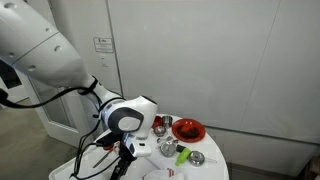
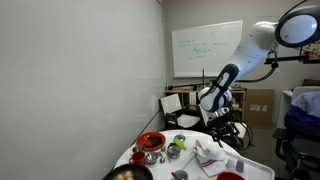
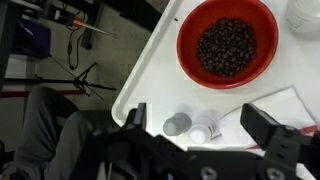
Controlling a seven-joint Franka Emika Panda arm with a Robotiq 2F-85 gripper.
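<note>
In the wrist view my gripper stands open, its dark fingers [image 3: 138,113] wide apart. Between and a little beyond them are two small pale round-topped items, one greyish [image 3: 177,124] and one white [image 3: 203,128]; neither is held. Higher in that view sits a red bowl [image 3: 185,45] filled with dark beans. A folded white cloth [image 3: 265,121] lies to the right, partly hidden behind a finger. The second exterior view has the arm's hand over the far right side of the white table [image 2: 203,176].
A larger red bowl [image 1: 188,130], metal pots [image 1: 168,148] and a green item [image 1: 183,157] stand near the wall. A black pan [image 2: 127,173] is at the near left of the second exterior view. A clear container [image 3: 304,16] is beside the beans.
</note>
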